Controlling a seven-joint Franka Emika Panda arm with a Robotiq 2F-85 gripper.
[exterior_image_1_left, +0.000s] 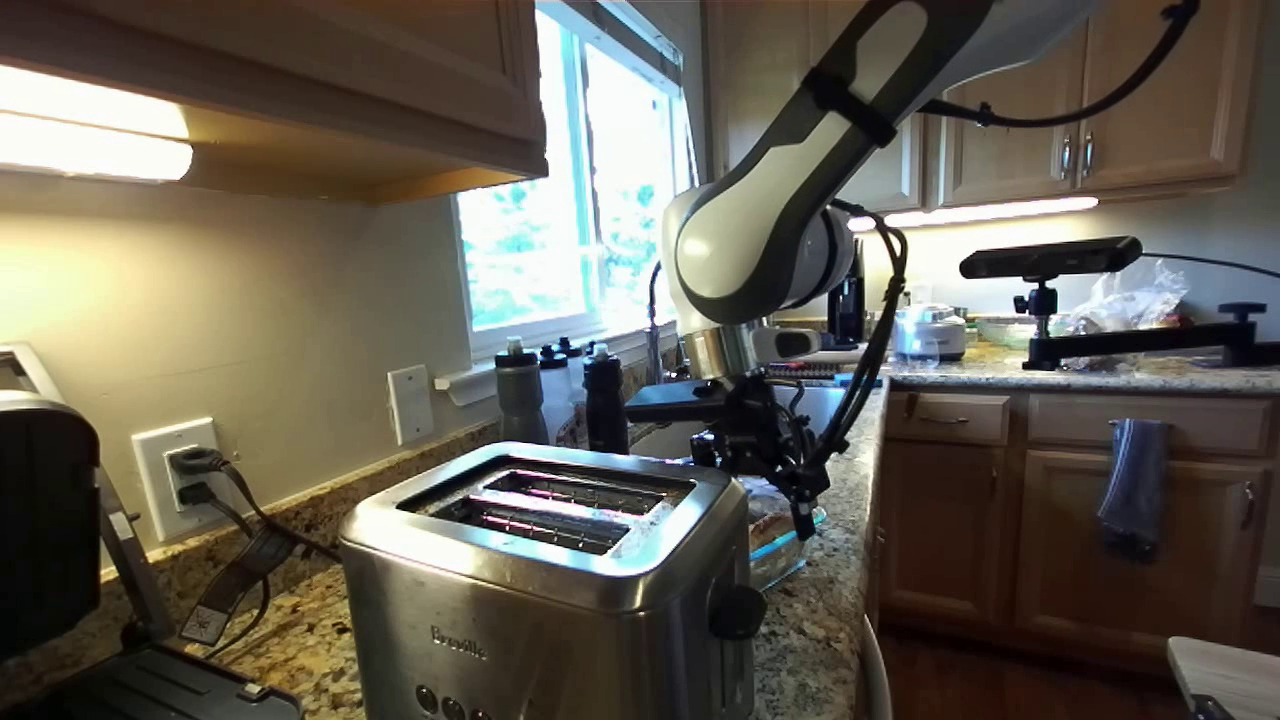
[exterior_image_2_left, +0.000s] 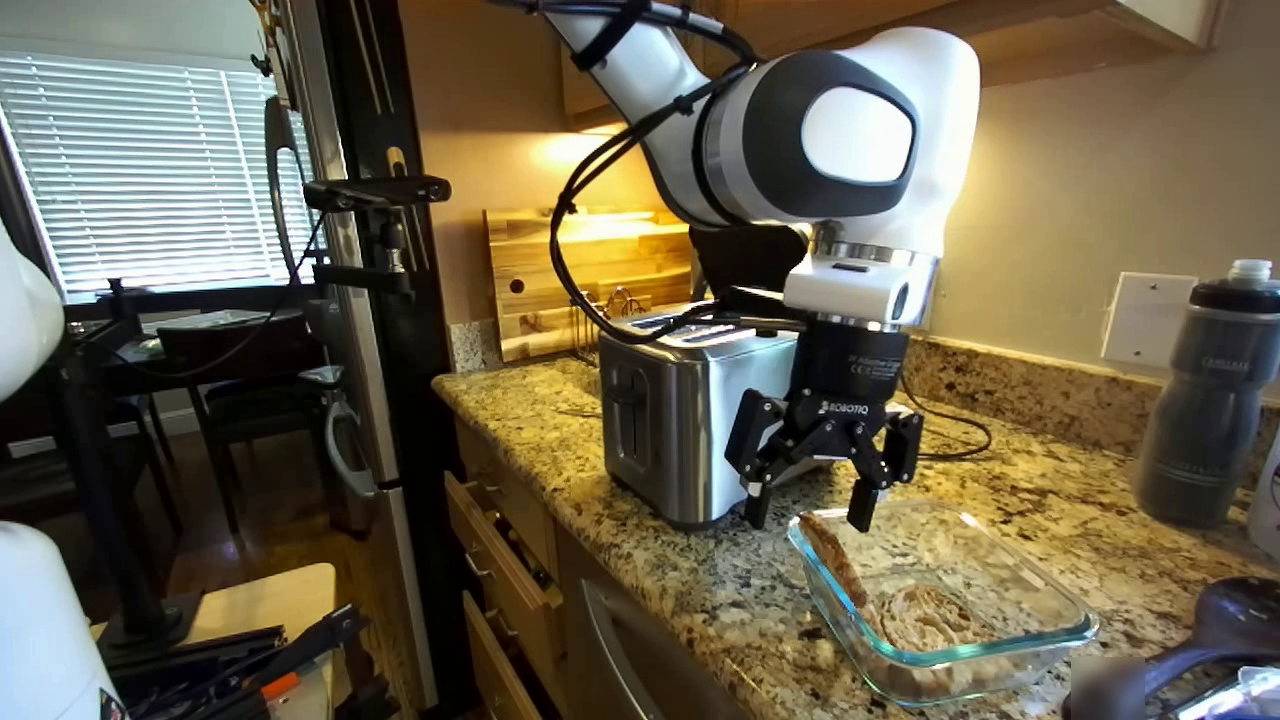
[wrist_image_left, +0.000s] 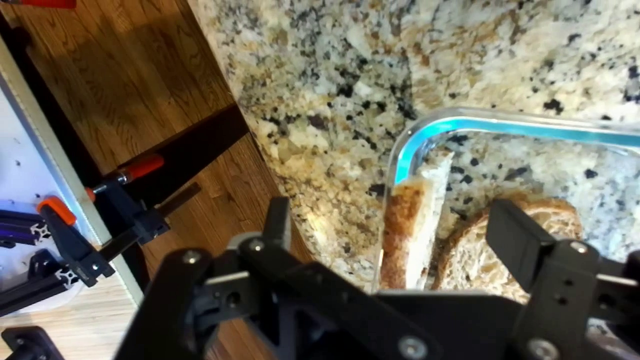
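Note:
My gripper (exterior_image_2_left: 810, 516) stands open above the far-left end of a glass dish (exterior_image_2_left: 1002, 648), its fingers well apart with nothing between them. Inside the dish, one bread slice (wrist_image_left: 414, 231) leans upright along the left wall, brown crust up. A second slice (wrist_image_left: 480, 261) lies flat on the dish floor, partly covered by the right finger (wrist_image_left: 517, 240) in the wrist view. That view puts the leaning slice in the gap between my fingers, lower down. Beside the gripper is a steel toaster (exterior_image_1_left: 540, 588) with empty-looking slots; it hides part of the dish in exterior view 1.
Water bottles (exterior_image_1_left: 521, 396) stand by the wall beyond the toaster. A dark ladle-like utensil (exterior_image_2_left: 1236, 618) lies to the right of the dish. The counter (wrist_image_left: 324, 120) drops off to the floor at its front edge. Cords run along the wall behind the toaster.

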